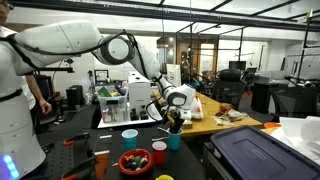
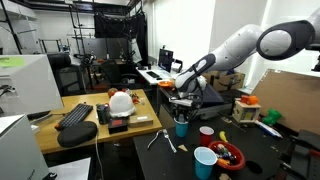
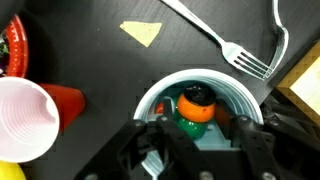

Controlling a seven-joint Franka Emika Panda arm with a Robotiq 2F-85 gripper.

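Note:
My gripper (image 1: 176, 126) points straight down at the mouth of a teal cup (image 1: 174, 143), its fingers reaching the rim or just inside. In the wrist view, a small orange, black and green thing (image 3: 196, 103) sits within the cup, between my fingers. Whether they touch it cannot be made out, nor how far the fingers are apart. From the other side, the teal cup (image 2: 181, 130) stands upright on the dark table under the gripper (image 2: 182, 115).
Close by stand a red cup (image 1: 159, 148), a red bowl (image 1: 133, 163) of small items and a blue cup (image 1: 130, 138). A fork (image 3: 240, 55) and a pale yellow triangle (image 3: 142, 32) lie near the teal cup. A large dark tray (image 1: 258, 158) fills the right side.

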